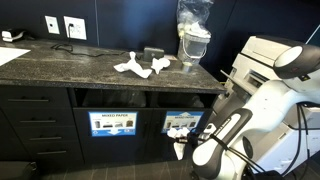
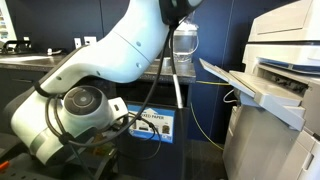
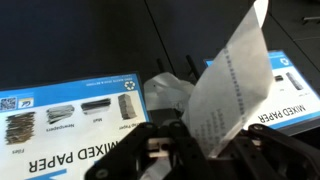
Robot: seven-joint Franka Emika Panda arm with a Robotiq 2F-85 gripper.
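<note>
A piece of white paper (image 3: 228,88) rises from between the fingers of my gripper in the wrist view, and the fingers are shut on it. Crumpled white material (image 3: 168,95) shows behind the gripper; whether it belongs to the same piece cannot be told. In exterior view 1 the gripper (image 1: 178,133) is low in front of the cabinet, with white paper (image 1: 180,150) hanging beneath it. The arm hides the gripper in exterior view 2.
Two blue-and-white "Mixed Paper" signs (image 1: 113,123) mark the cabinet bins. Crumpled white paper (image 1: 133,66) and a clear container (image 1: 194,45) stand on the dark counter (image 1: 60,68). A printer (image 2: 275,90) is at the right.
</note>
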